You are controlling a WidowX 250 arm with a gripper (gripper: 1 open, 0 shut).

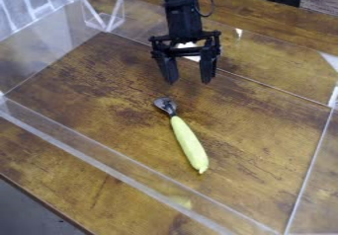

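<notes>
My black gripper (pixel 188 69) hangs from the top centre over the back of the wooden work surface, open, its two fingers apart. A utensil with a long pale yellow handle (pixel 189 143) lies below it, apart from the fingers, its short dark metal head (pixel 165 107) pointing up-left toward the gripper. A small white item shows partly behind the gripper; I cannot tell what it is.
Clear plastic walls (pixel 106 162) border the wooden surface (pixel 93 101) on several sides. The wood is bare left and right of the utensil. A white railing-like structure stands beyond the top left corner.
</notes>
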